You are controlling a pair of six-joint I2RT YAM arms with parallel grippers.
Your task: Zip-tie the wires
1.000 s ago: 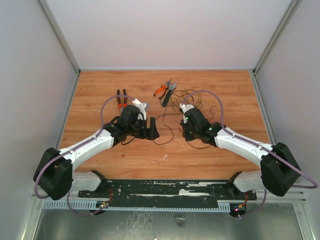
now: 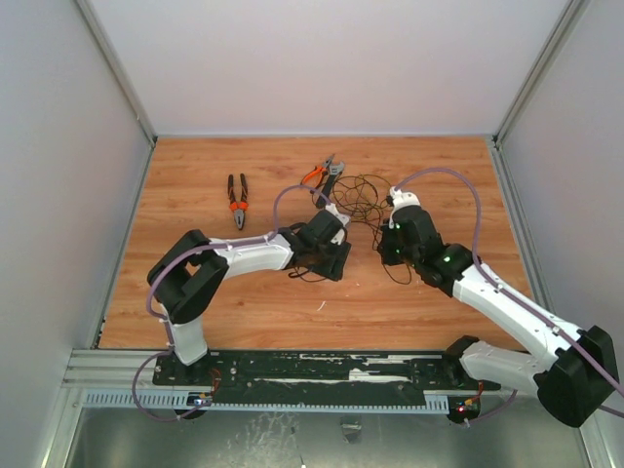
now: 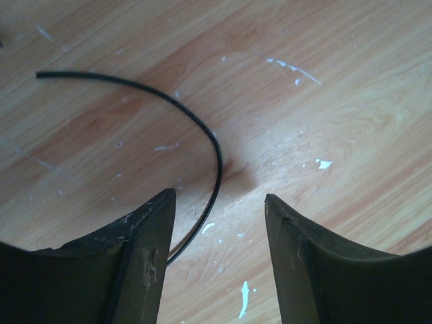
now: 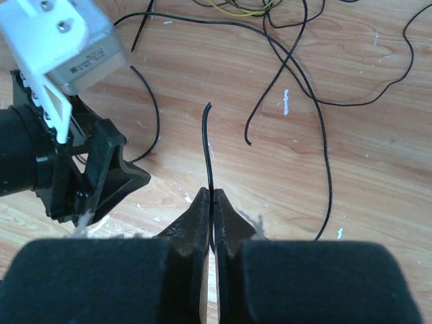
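My right gripper is shut on a black wire (image 4: 206, 135), whose free end stands up past the fingertips. In the top view that gripper (image 2: 386, 250) is right of the table's middle. My left gripper stands open, its fingers apart over the wood. A curved black wire (image 3: 214, 145) lies below it, running down behind the left-hand finger (image 3: 160, 216); nothing is clasped there. From above, the left gripper (image 2: 334, 265) is at the middle of the table, hiding part of the wire. Further back is a tangle of thin wires (image 2: 361, 200).
Orange-and-black pliers (image 2: 238, 202) lie at the back left. Another orange-handled pair of pliers (image 2: 314, 176) and a dark-handled tool (image 2: 330, 185) lie behind the left gripper. White scuffs mark the wood. The front strip of table (image 2: 263, 317) is clear.
My left gripper has moved right across the table, and its fingers have come closer together. The right gripper has also shifted right and slightly back, staying shut.
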